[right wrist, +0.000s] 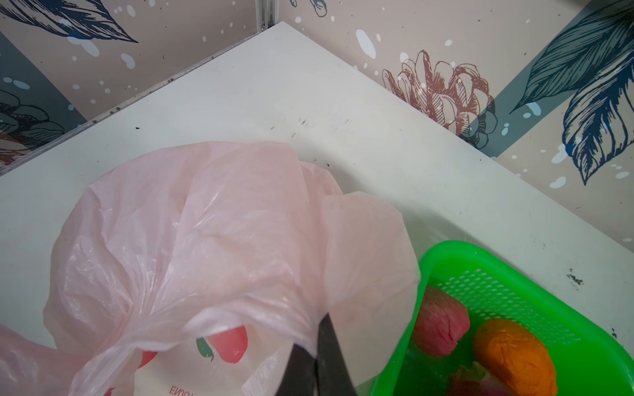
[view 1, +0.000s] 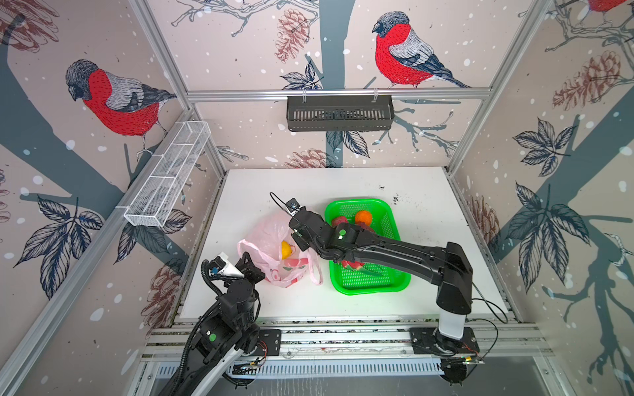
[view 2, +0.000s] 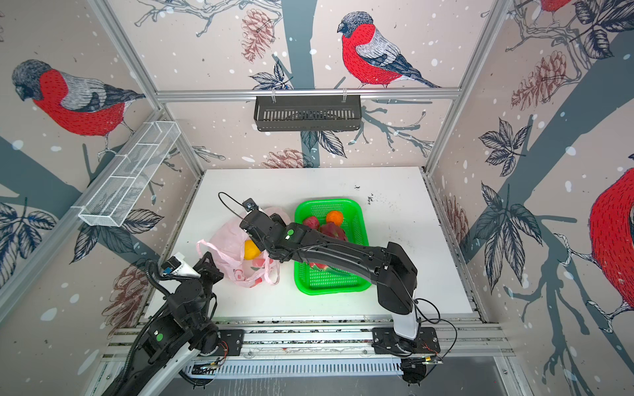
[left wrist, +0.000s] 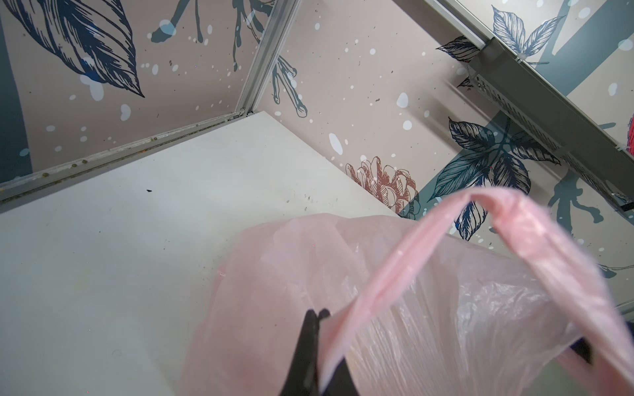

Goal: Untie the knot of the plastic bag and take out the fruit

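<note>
The pink plastic bag [view 1: 264, 231] lies on the left half of the table, its mouth spread open. Inside it a yellow fruit [view 1: 286, 250] shows in both top views. A looped pink strap of the bag runs between the fingers of my left gripper, which is shut on it at the bag's left side. In the right wrist view, my right gripper is shut on the thin film at the bag's right edge. From above, the right arm hides part of the bag.
A green basket [view 1: 338, 280] stands right of the bag, under the right forearm. In it are an orange fruit [view 1: 363, 216], a reddish round fruit [right wrist: 441, 322] and other red fruit. Free table lies to the right and behind. A white wire shelf [view 1: 165, 178] hangs at left.
</note>
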